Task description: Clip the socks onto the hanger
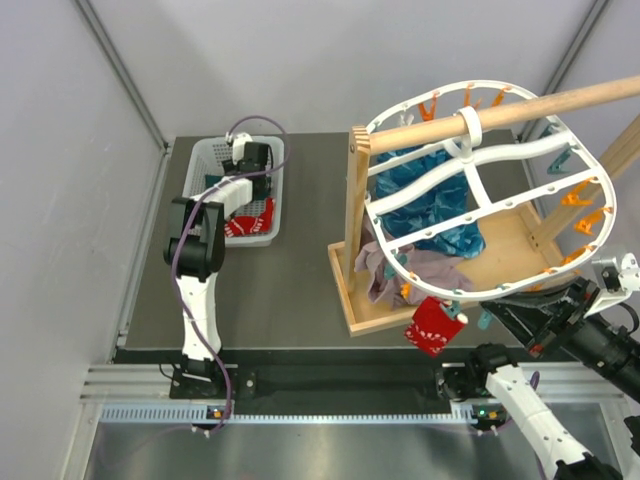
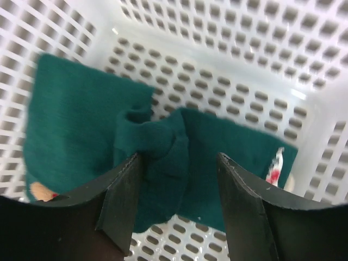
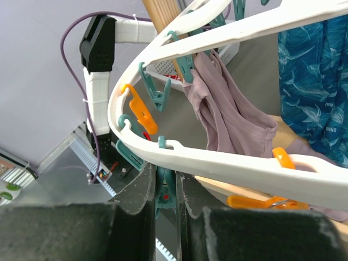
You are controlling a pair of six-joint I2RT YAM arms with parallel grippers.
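Observation:
In the left wrist view a dark green sock [image 2: 157, 149] lies folded in the white basket, one raised fold between the parted fingers of my left gripper, which is open. From above, that gripper [image 1: 248, 165] is over the basket, hiding most of the green sock. A red patterned sock [image 1: 250, 220] lies at the basket's near side. Another red sock [image 1: 435, 325] hangs from the near rim of the white hanger [image 1: 480, 293]. At that rim my right gripper is shut on a teal clip [image 3: 165, 190].
The white basket [image 1: 190, 182] stands at the back left. A wooden stand [image 1: 358, 200] carries the hanger, with blue cloth [image 1: 425, 215] and mauve cloth [image 1: 430, 270] beneath it. More teal and orange clips [image 3: 141, 109] hang along the rim. Table between basket and stand is clear.

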